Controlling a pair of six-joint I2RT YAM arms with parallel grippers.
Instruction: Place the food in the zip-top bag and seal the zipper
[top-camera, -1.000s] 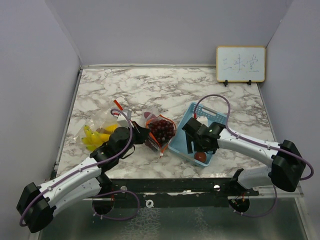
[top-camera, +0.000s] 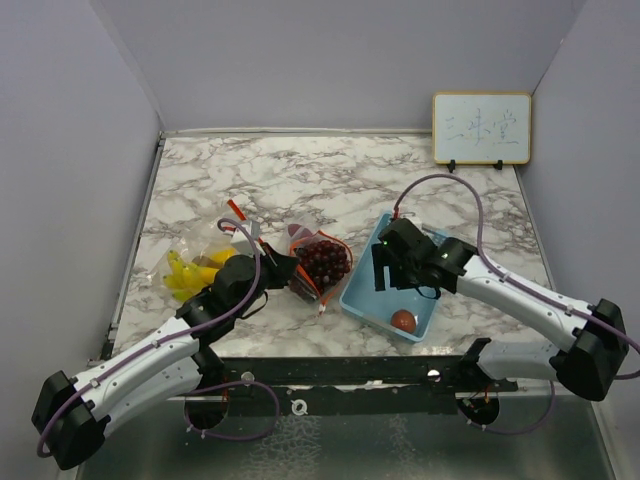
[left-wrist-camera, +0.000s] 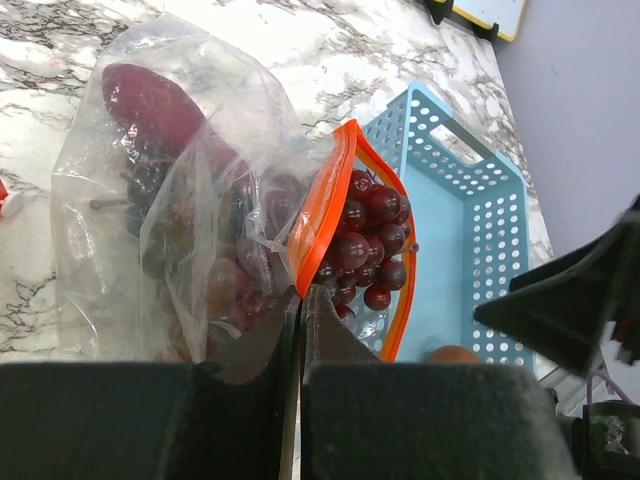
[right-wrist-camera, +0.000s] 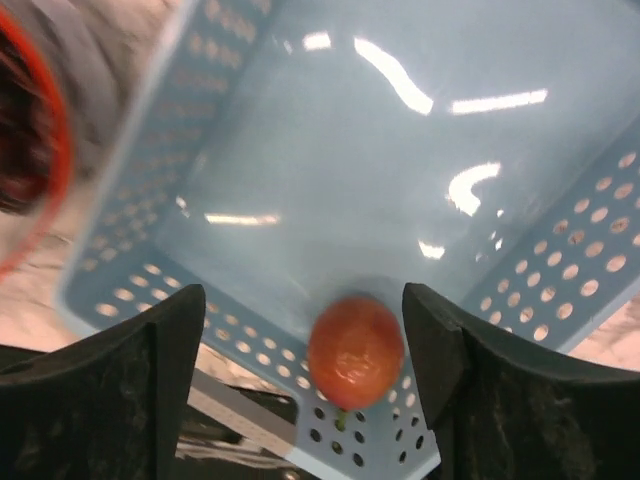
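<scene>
A clear zip bag (left-wrist-camera: 85, 240) with an orange zipper (left-wrist-camera: 318, 215) lies in the middle of the table, its mouth facing the basket. Inside it are dark red grapes (left-wrist-camera: 370, 235) and a reddish-purple oblong item (left-wrist-camera: 150, 105). My left gripper is shut on the near end of the orange zipper edge. A round red-orange tomato (right-wrist-camera: 355, 352) rests in the near corner of the blue basket (right-wrist-camera: 290, 180). Above the basket, my right gripper stands open. The tomato is beyond its fingertips, with nothing held between them.
Another clear bag holding yellow bananas (top-camera: 185, 275) lies to the left, beside the left arm. A whiteboard (top-camera: 482, 127) stands at the back right. The marble table's back half (top-camera: 300, 170) is free.
Nearer the tomato a second ago, the right gripper's fingers are now further back. The basket and tomato sit slightly further right. My left arm has hardly moved.
</scene>
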